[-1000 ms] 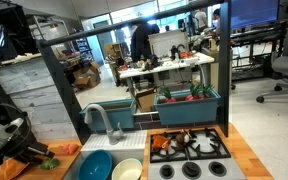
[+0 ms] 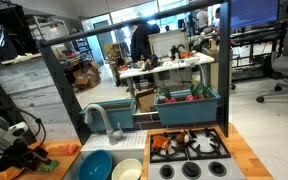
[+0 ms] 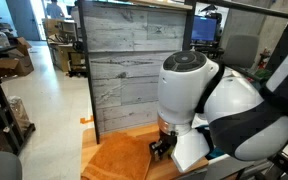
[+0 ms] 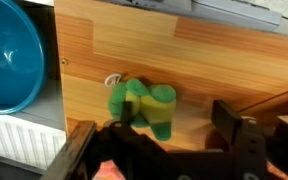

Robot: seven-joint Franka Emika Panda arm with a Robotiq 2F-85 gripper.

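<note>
A small green-and-yellow cloth item with a white loop lies on the wooden counter in the wrist view. My gripper is over it, its fingers spread apart. The cloth lies nearer the left finger, with bare wood between it and the right one. In exterior view 1 the cloth item shows as a green patch by my gripper at the far left. Exterior view 2 has my gripper low over the counter, with the cloth hidden behind the arm.
An orange towel lies beside the gripper. A blue bowl, a faucet and a cream basin are to the right in exterior view 1. Farther right are a stove and a teal planter box.
The arm has shifted slightly at the far left over the last second, with the gripper staying close to the green cloth item. The counter's other objects look unmoved.
</note>
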